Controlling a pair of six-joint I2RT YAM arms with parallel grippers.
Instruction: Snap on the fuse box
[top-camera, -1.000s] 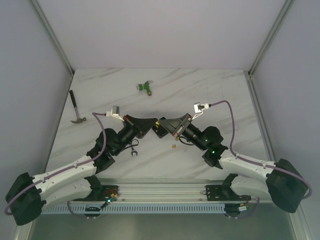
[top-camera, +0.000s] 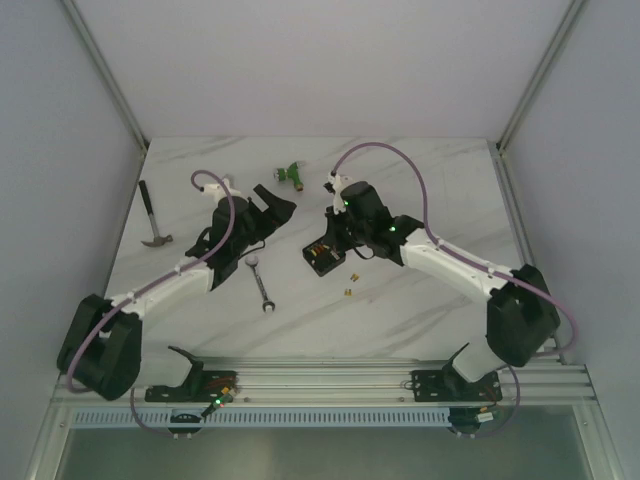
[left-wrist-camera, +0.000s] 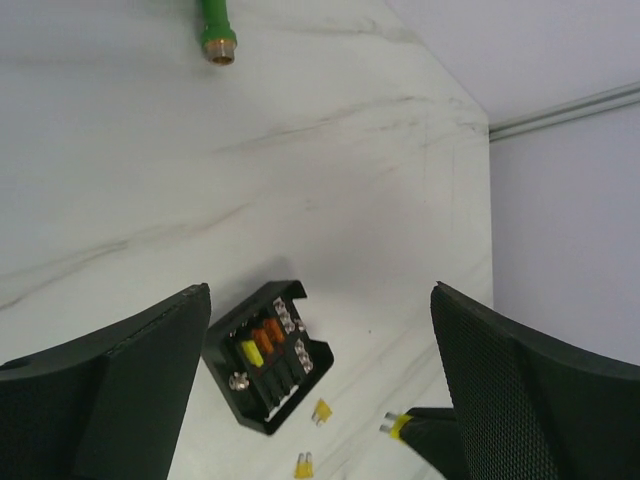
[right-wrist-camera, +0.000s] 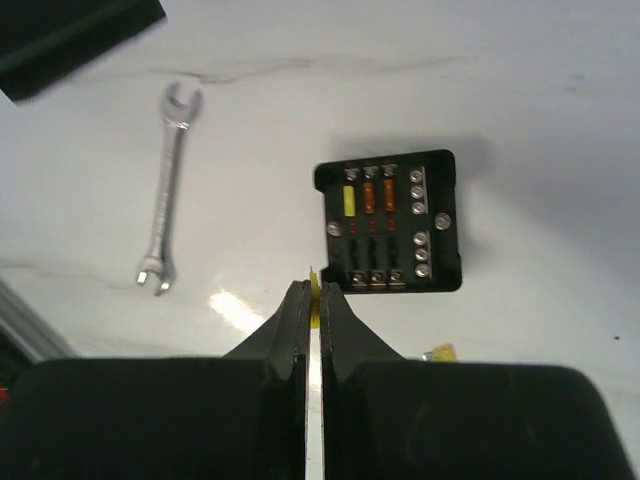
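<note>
The black fuse box (top-camera: 324, 256) lies on the marble table between the arms; in the right wrist view it (right-wrist-camera: 410, 275) holds a yellow fuse and two orange ones in its upper row. My right gripper hangs over the table just beside the box, shut on a yellow fuse. My left gripper (top-camera: 280, 208) is open and empty, left of and above the box. Two more yellow fuses (left-wrist-camera: 322, 410) lie on the table near the box.
A wrench (top-camera: 261, 283) lies left of the box, a hammer (top-camera: 152, 215) at the far left. A green tool (top-camera: 289, 175) lies at the back. The back right of the table is clear.
The two grippers, which met over the box, have moved apart. The left moved left and opened wide; the right moved over the box with the yellow fuse.
</note>
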